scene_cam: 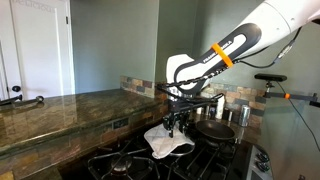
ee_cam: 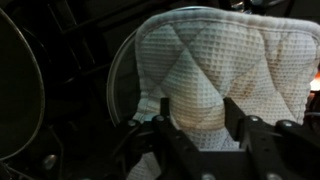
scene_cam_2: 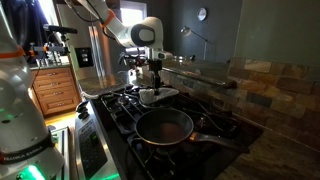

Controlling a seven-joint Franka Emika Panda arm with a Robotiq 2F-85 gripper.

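A white quilted cloth (ee_cam: 225, 60) fills much of the wrist view, spread over a round lid or pan (ee_cam: 122, 80) whose curved rim shows at the cloth's left. My gripper is shut on a fold of this cloth, the fabric bunched between its fingertips. In the first exterior view the cloth (scene_cam: 160, 141) drapes over the stove below my gripper (scene_cam: 180, 130). From the other side, the second exterior view has the cloth (scene_cam_2: 155, 96) lying at the far part of the stove. What lies under the cloth is mostly hidden.
A dark frying pan (scene_cam_2: 165, 127) rests on the stove, its handle (scene_cam_2: 222, 142) pointing right; the wrist view catches its edge at left. Black grates (scene_cam: 125, 163) surround the cloth. Bottles and canisters (scene_cam: 244, 116) stand behind the stove. The stone counter (scene_cam: 70, 110) is clear.
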